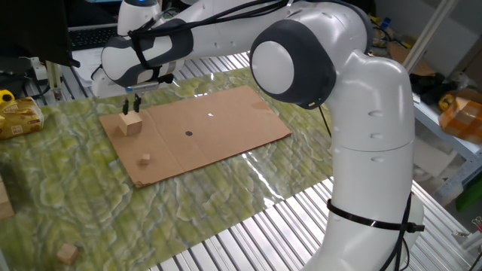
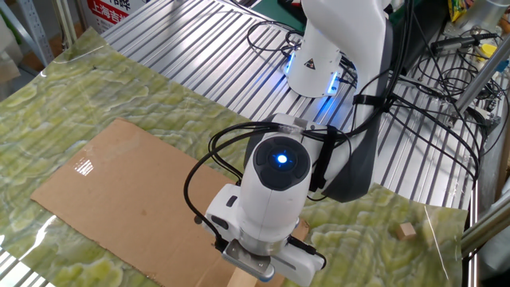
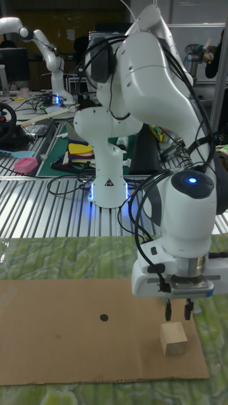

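My gripper [image 1: 132,110] points down with its two black fingers spread apart and nothing between them. Just below the fingertips a pale wooden block [image 1: 130,124] rests near one end of the brown cardboard sheet [image 1: 218,124]. In exterior view 3 the open gripper [image 3: 178,317] hangs above the block [image 3: 173,340], with a small gap to its top. Exterior view 2 shows only a part of the block [image 2: 242,278] beneath the hand, and the fingers are hidden there.
A small wooden cube [image 1: 145,159] lies on the cardboard near the block. Another cube [image 1: 68,253] sits on the green mat [image 1: 83,188]. A yellow-brown package [image 1: 20,118] stands at the left. Most of the cardboard around the black dot [image 1: 188,133] is clear.
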